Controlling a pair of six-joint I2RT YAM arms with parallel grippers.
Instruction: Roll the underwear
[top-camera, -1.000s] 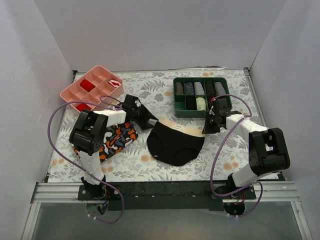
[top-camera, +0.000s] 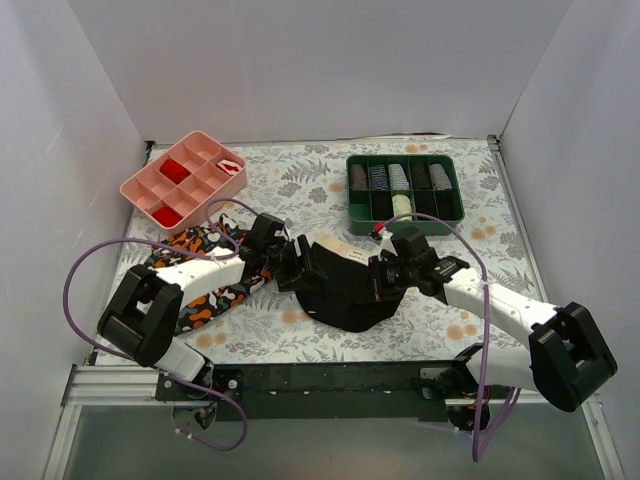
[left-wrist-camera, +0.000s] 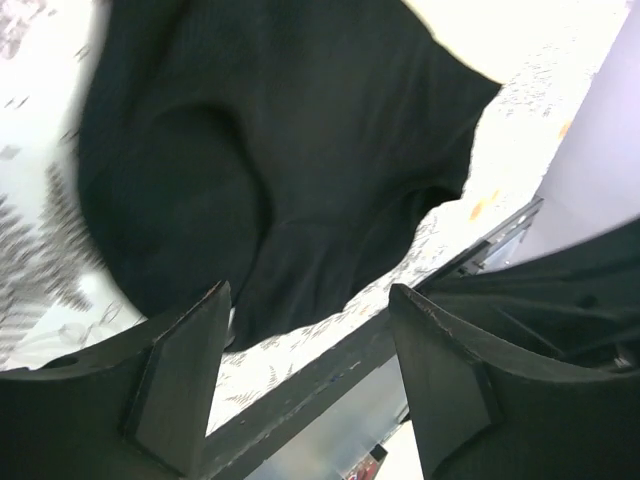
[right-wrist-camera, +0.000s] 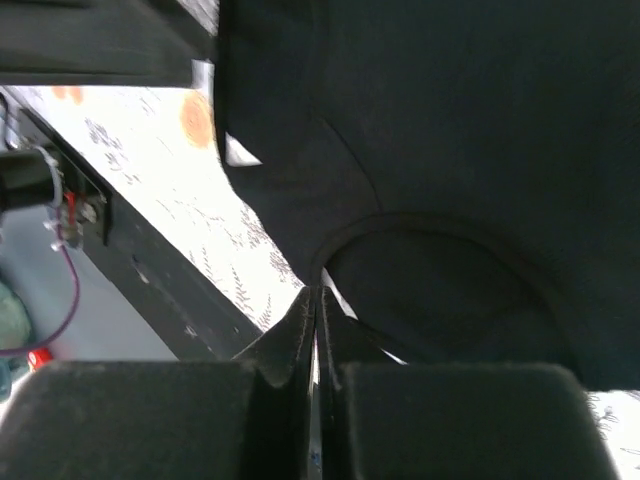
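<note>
Black underwear (top-camera: 345, 305) with a beige waistband lies spread on the patterned table, its waistband (top-camera: 338, 247) toward the back and partly hidden by my right arm. My left gripper (top-camera: 313, 262) is over its left side, fingers apart; in the left wrist view black cloth (left-wrist-camera: 300, 170) shows beyond the gap, with nothing gripped. Over the right part of the cloth is my right gripper (top-camera: 378, 288), whose fingertips meet in the right wrist view. Black cloth (right-wrist-camera: 440, 150) lies beneath and beyond them, and no fabric shows between them.
A green divided box (top-camera: 356, 218) of rolled items stands behind the underwear. The pink divided box (top-camera: 132, 187) is at the back left, with a camouflage-patterned cloth (top-camera: 225, 297) in front. Table near the front edge is clear.
Both grippers have come inward and toward the front, from beside the waistband to over the black cloth. The right gripper's fingers have closed. The underwear looks little changed where visible.
</note>
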